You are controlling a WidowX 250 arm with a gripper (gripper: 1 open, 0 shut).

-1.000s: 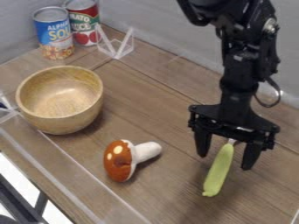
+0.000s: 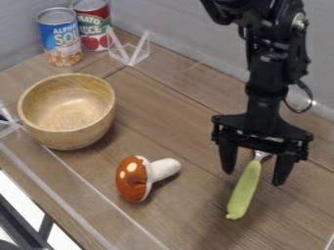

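Observation:
My black gripper point(image 2: 255, 164) hangs open over a pale green, elongated object point(image 2: 243, 192) with a white tip, lying on the wooden table at the right. Its two fingers stand either side of the object's upper part, with no visible grip on it. A wooden bowl point(image 2: 66, 109) sits at the left. A toy mushroom point(image 2: 135, 180) with a spotted orange cap and white stem lies on its side at the lower middle.
Two cans, an alphabet soup can point(image 2: 62, 39) and a red can point(image 2: 94, 24), stand at the back left by the wall. The table's middle point(image 2: 167, 117) is clear. The table's edge runs along the lower left.
The arm and gripper have shifted very slightly over the green object. The objects on the table have not visibly moved.

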